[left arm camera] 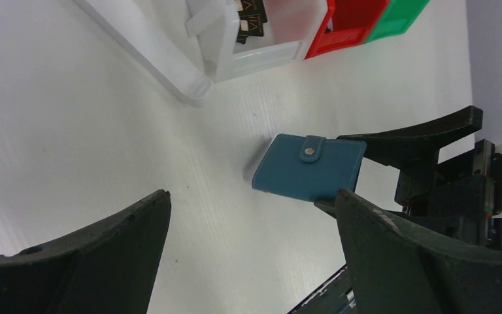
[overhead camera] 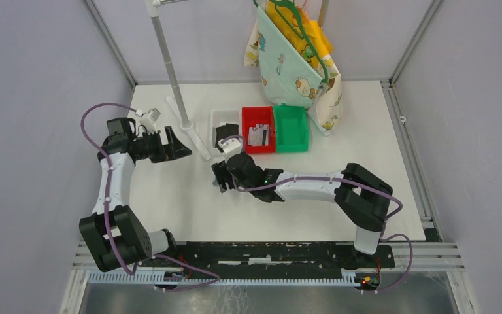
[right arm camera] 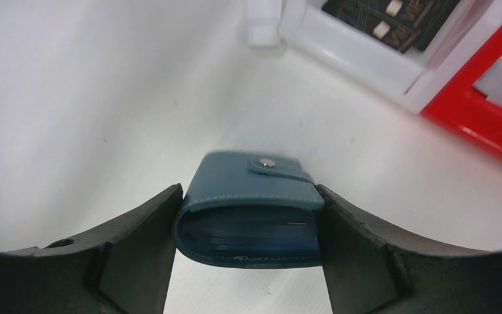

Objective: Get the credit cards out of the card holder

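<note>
A dark blue-green card holder with a snap strap sits between the fingers of my right gripper, which press on its two side edges. Its near opening bulges into an oval, and the inside looks dark; no card can be made out there. In the left wrist view the holder appears just above the table. My left gripper is open and empty, left of the holder. Black cards lie in the white bin, and grey cards lie in the red bin.
White, red and green bins stand in a row behind the right gripper; the green one looks empty. A white stand pole rises left of them, its foot on the table. The front left tabletop is clear.
</note>
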